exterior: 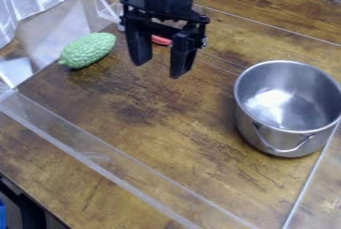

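Observation:
The black gripper (160, 54) hangs over the upper middle of the wooden table, its two fingers pointing down and apart, with nothing seen between them. A green bumpy vegetable toy (88, 50) lies to its left. A red object (160, 40) lies behind the gripper, mostly hidden by it. A steel pot (281, 109) stands empty at the right.
Clear low plastic walls (80, 153) edge the table at the left and front, with crumpled clear plastic at the upper left. The middle and front of the table are bare.

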